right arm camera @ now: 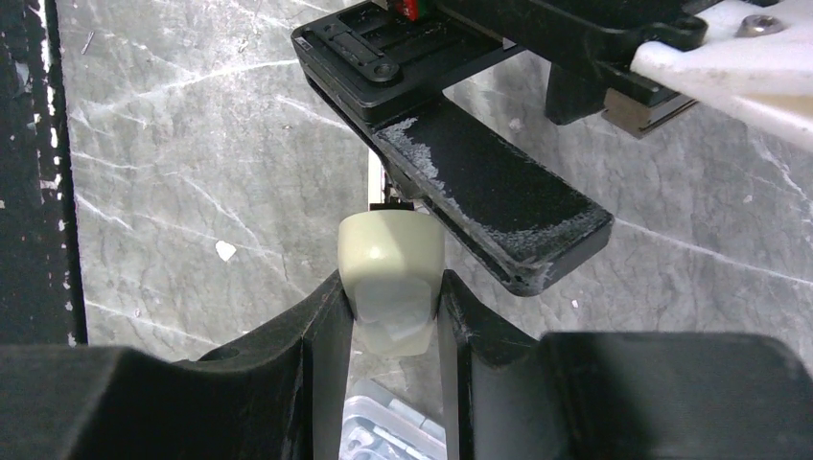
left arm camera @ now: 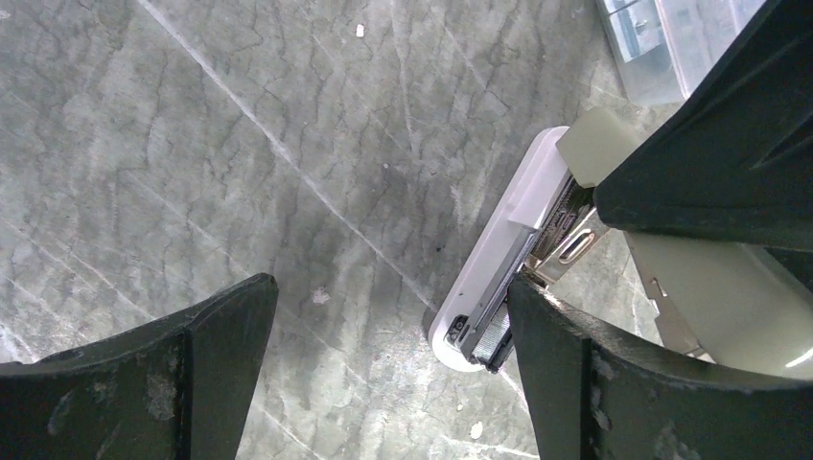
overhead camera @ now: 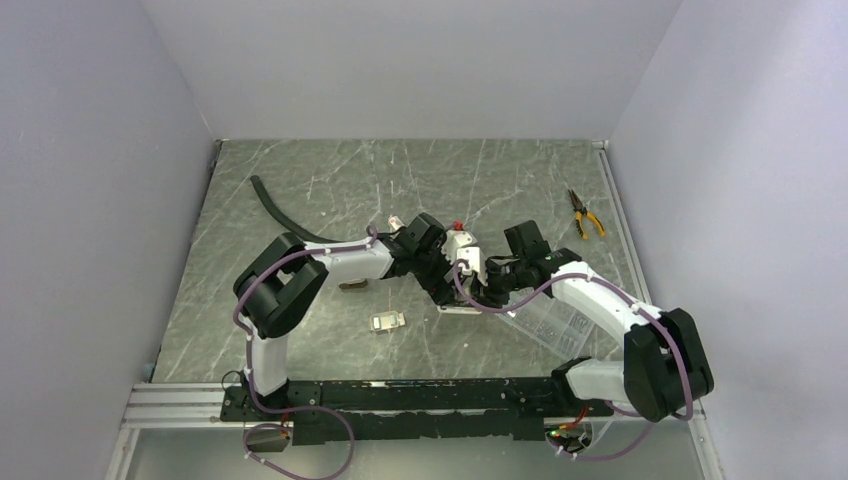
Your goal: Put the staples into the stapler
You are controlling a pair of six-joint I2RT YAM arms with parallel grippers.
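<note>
The stapler's pale pink-white base (left arm camera: 484, 264) lies on the table in the left wrist view, opened up. A ribbed silver strip (left arm camera: 494, 337), apparently staples, shows at the near end of its dark metal channel. My left gripper is open; its right-hand finger (left arm camera: 542, 335) overlaps the channel in view, and the near end of the stapler's base shows between the fingers. Whether that finger touches the strip cannot be told. My right gripper is shut on the stapler's cream upper part (right arm camera: 391, 254), holding it raised. From above, the arms hide most of the stapler.
A clear compartment box (overhead camera: 550, 325) sits right of the stapler, under the right arm. A small beige case (overhead camera: 387, 321) lies to its left. Pliers (overhead camera: 583, 215) and a dark tube (overhead camera: 280, 210) lie farther back. Both grippers are crowded closely together.
</note>
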